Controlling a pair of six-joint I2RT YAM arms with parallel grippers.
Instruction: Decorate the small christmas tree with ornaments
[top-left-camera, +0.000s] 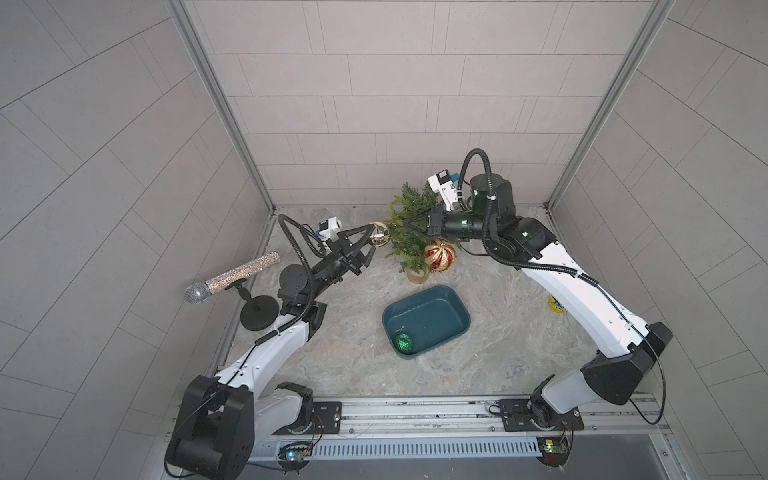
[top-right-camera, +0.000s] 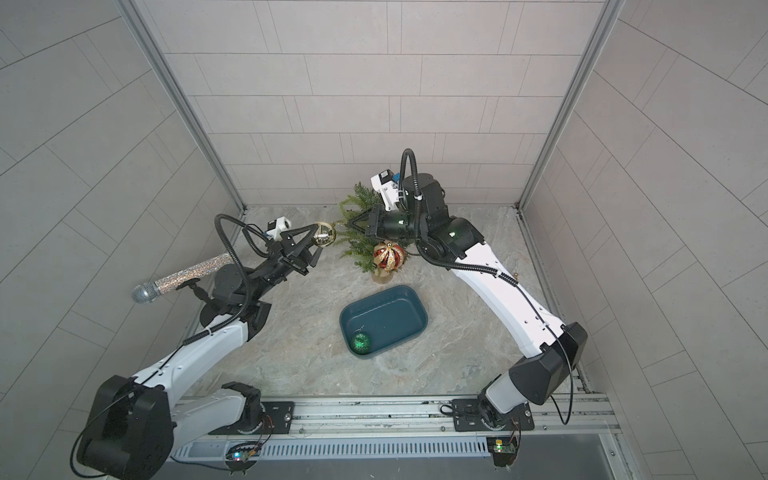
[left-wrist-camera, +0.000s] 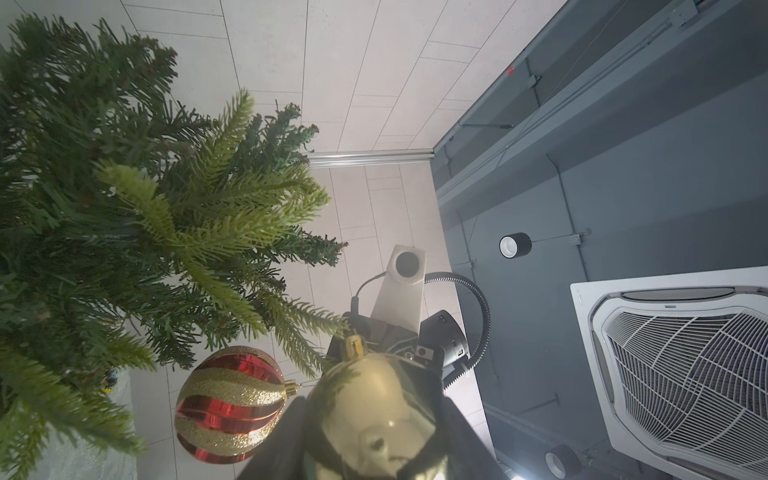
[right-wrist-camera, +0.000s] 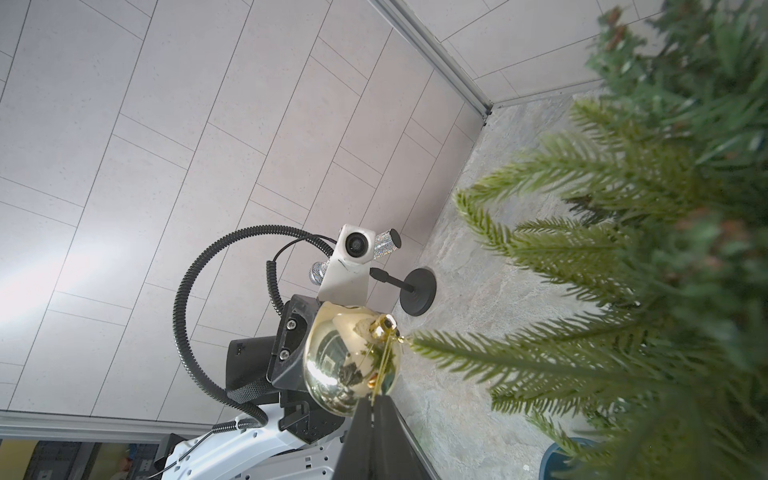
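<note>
My left gripper (top-left-camera: 373, 238) is shut on a shiny gold ball ornament (left-wrist-camera: 374, 420), held just left of the small green tree (top-left-camera: 412, 228). The ball's cap points toward the branches (right-wrist-camera: 520, 352). From the right side, my right gripper reaches across the tree with its fingers shut. A thin gold string (right-wrist-camera: 382, 372) runs from the ball's cap down to the right fingertips; whether they pinch it I cannot tell. A red-and-gold striped ornament (left-wrist-camera: 230, 405) hangs at the tree's lower right in the top views.
A teal tray (top-left-camera: 432, 308) stands in front of the tree with a green glitter ball (top-left-camera: 404, 343) in its near left corner. To the left are a glittery microphone (top-left-camera: 240, 273) and its black stand (top-left-camera: 259, 313). The front right tabletop is mostly clear.
</note>
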